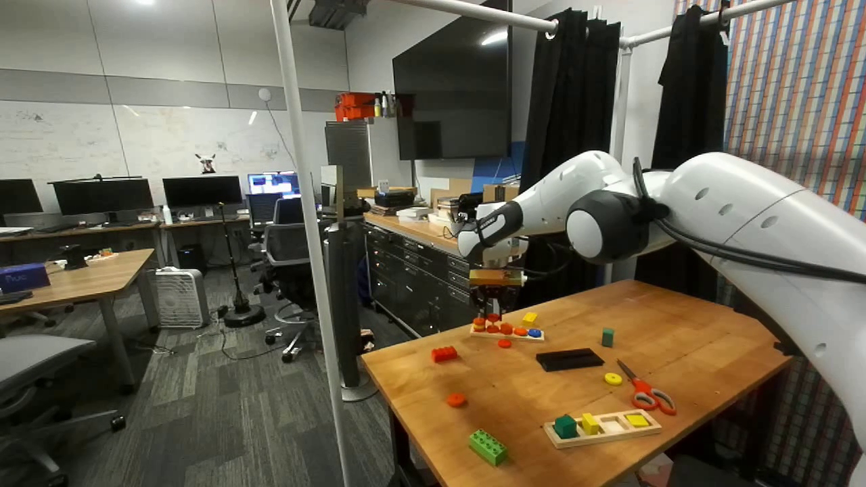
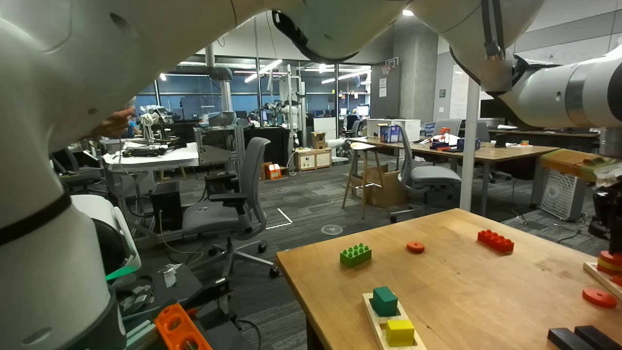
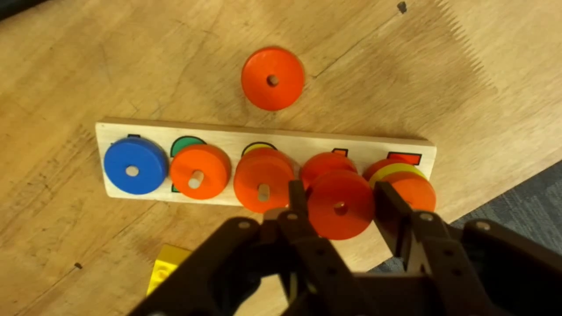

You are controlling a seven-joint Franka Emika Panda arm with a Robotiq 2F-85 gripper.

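A red disc point(image 3: 342, 218) with a centre hole is pinched between the two black fingers of my gripper. It overlaps another red disc point(image 3: 322, 162) on the pale wooden peg board point(image 3: 295, 138); whether a peg enters its hole, I cannot tell. Along the board sit a blue disc point(image 3: 124, 176), an orange disc point(image 3: 195, 158) and a red-orange stack point(image 3: 258, 168). At the right end is a stack point(image 3: 416, 192) in red, yellow and orange. One loose red disc point(image 3: 263, 92) lies flat on the table beside the board. Exterior view 1 shows the gripper point(image 1: 492, 312) over the board.
Near the board are a yellow block point(image 3: 167, 263) and a red brick point(image 1: 444, 354). Scissors point(image 1: 645, 396), a black block point(image 1: 570, 360), an orange disc point(image 1: 456, 400), a green brick point(image 1: 488, 447) and a shape tray point(image 1: 613, 434) spread across the table. The table's edge lies just past the board.
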